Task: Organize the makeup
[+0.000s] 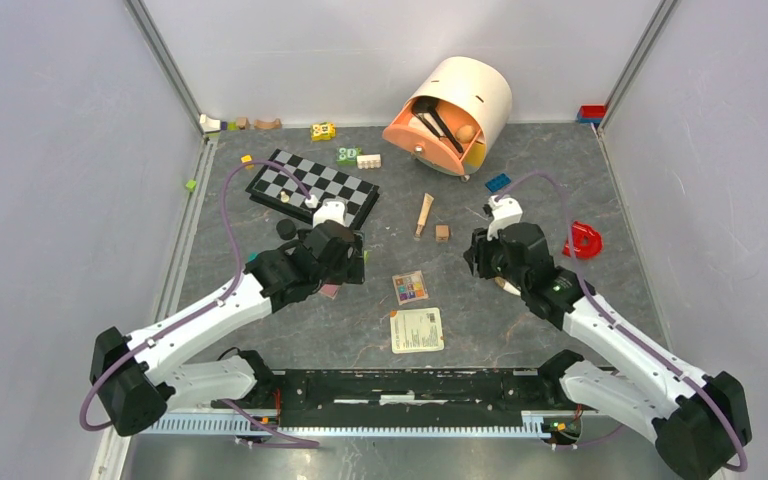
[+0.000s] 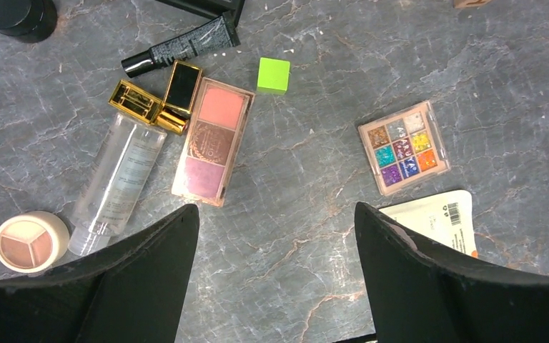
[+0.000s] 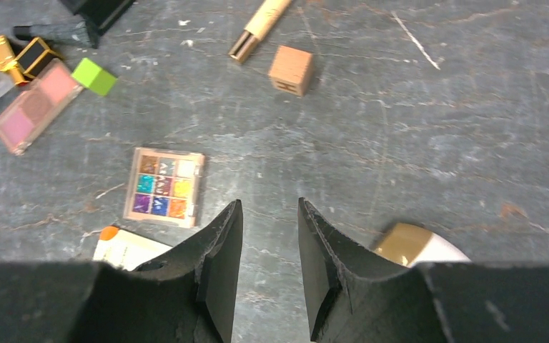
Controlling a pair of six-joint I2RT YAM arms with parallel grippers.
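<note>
Above the left part of the table, my left gripper is open with nothing between its fingers. Its wrist view shows a three-pan blush palette (image 2: pixel 213 141), a clear bottle (image 2: pixel 123 175), gold-and-black lipsticks (image 2: pixel 180 87), a black tube (image 2: pixel 193 43) and a round three-tone compact (image 2: pixel 31 241). Farther right lie a colourful eyeshadow palette (image 2: pixel 404 147) and a white card-like item (image 2: pixel 436 220). My right gripper hangs empty and partly open, its two fingers apart. A beige-and-gold tube (image 3: pixel 261 27) lies ahead of it; a gold-and-white item (image 3: pixel 418 245) is partly hidden by its right finger.
A tilted cream drum-shaped container (image 1: pixel 475 90) with an orange opening holds dark utensils. A chessboard box (image 1: pixel 318 184) lies at back left. Small blocks include a wooden cube (image 3: pixel 291 70) and a green cube (image 2: pixel 273 75). A red item (image 1: pixel 583 240) sits far right.
</note>
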